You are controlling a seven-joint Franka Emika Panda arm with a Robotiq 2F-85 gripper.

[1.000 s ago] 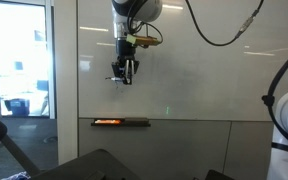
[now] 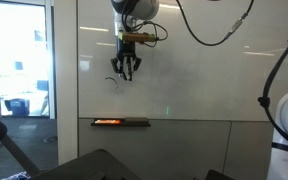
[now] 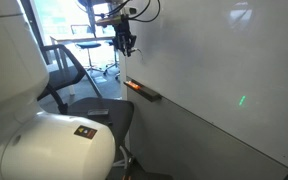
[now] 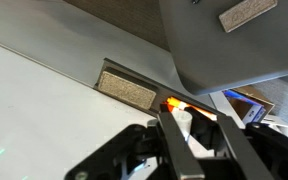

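In exterior view 1 my gripper [image 2: 127,74] hangs in front of the left part of the whiteboard [image 2: 199,75], above its ledge. A short dark curved mark [image 2: 111,80] shows beside the fingers. From exterior view 2 the gripper [image 3: 127,48] appears close to the board's left end. In the wrist view a pale rounded object [image 4: 183,119], maybe a marker seen end-on, lies at the black fingers of the gripper. Whether they grip it is unclear. Beyond it, the ledge holds a brown-faced eraser [image 4: 127,88] and something orange [image 4: 179,104].
A dark chair [image 2: 92,166] stands in front of the board. On its grey seat [image 4: 214,60] lies another brown-faced block [image 4: 246,12]. Loose cables [image 2: 268,88] hang at the right. The board's middle and right are clear.
In exterior view 1 the gripper has shifted slightly up and turned a little. More of the dark curved mark beside it shows now.
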